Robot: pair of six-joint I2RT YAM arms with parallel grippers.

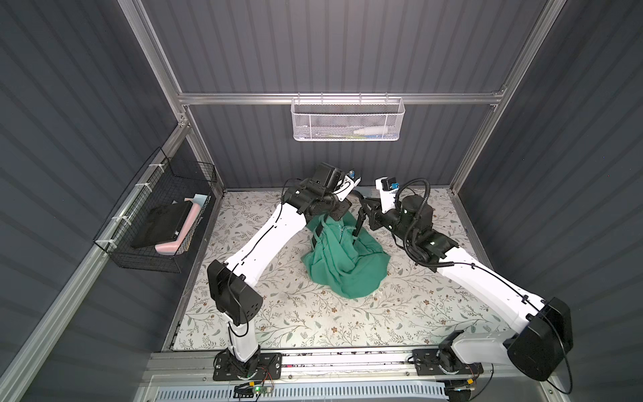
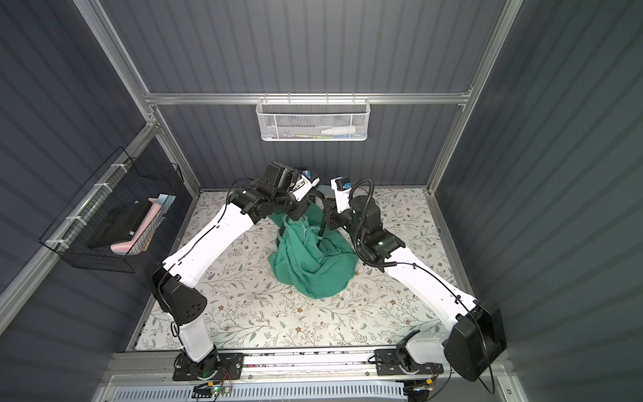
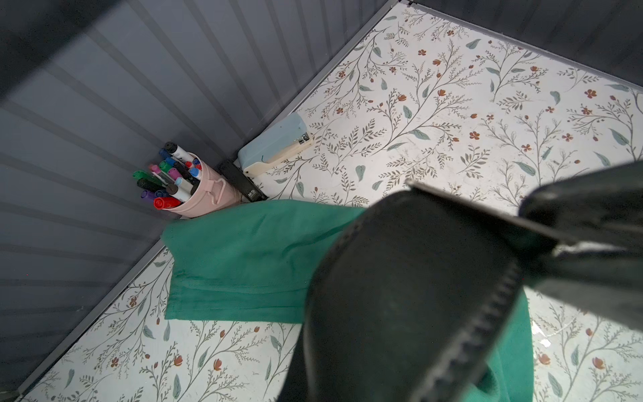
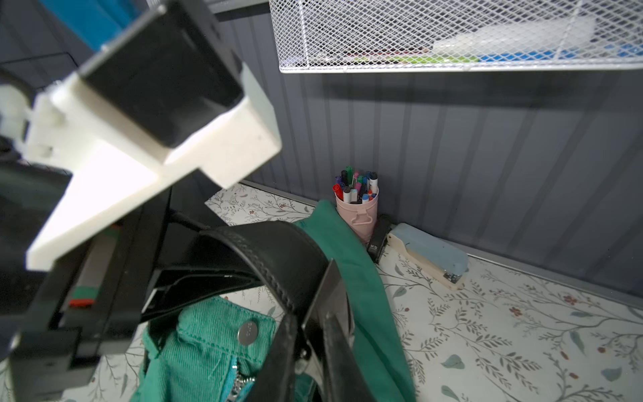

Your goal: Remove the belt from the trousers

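Green trousers point(image 1: 349, 258) lie bunched mid-table. In the right wrist view their waist button point(image 4: 247, 333) and zip face the camera. The black leather belt point(image 4: 281, 251) arches above the waist, its metal end piece point(image 4: 333, 298) pointing down. My left gripper point(image 1: 350, 194) is shut on the belt; in its own wrist view the belt point(image 3: 408, 301) hides the fingertips. From the right, my right gripper point(image 1: 366, 206) straddles the metal end. Its fingers point(image 3: 589, 204) stand apart, with a narrow gap visible in the left wrist view; whether they touch the metal cannot be told.
Behind the trousers stand a pink pen cup point(image 4: 357, 217), a black box-like item point(image 4: 379, 238) and a blue-and-cream stapler point(image 4: 428, 251). A white mesh basket point(image 1: 348, 120) hangs on the back wall. The table's front point(image 1: 402, 321) is clear.
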